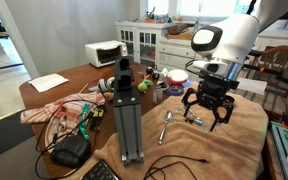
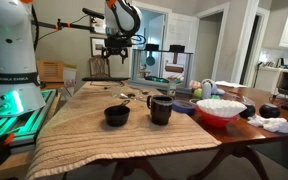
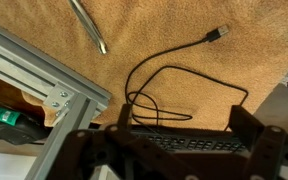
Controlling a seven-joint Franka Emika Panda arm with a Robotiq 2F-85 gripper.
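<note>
My gripper (image 1: 203,119) stands open above the tan tablecloth (image 1: 229,145), with no object between its fingers. In the wrist view its dark fingers (image 3: 252,140) come in from the lower corners, widely spaced. Below them a black cable (image 3: 189,71) lies in loops on the cloth, its plug (image 3: 217,33) toward the upper right. A silver utensil handle (image 3: 88,26) lies at upper left; a spoon (image 1: 165,126) shows in exterior view 1.
A tall metal post (image 1: 129,125) stands left of the gripper, near a keyboard (image 1: 101,171). A black mug (image 2: 161,110), a dark bowl (image 2: 116,116) and a red bowl (image 2: 219,112) occupy other parts of the table. Cloth near the cable is largely clear.
</note>
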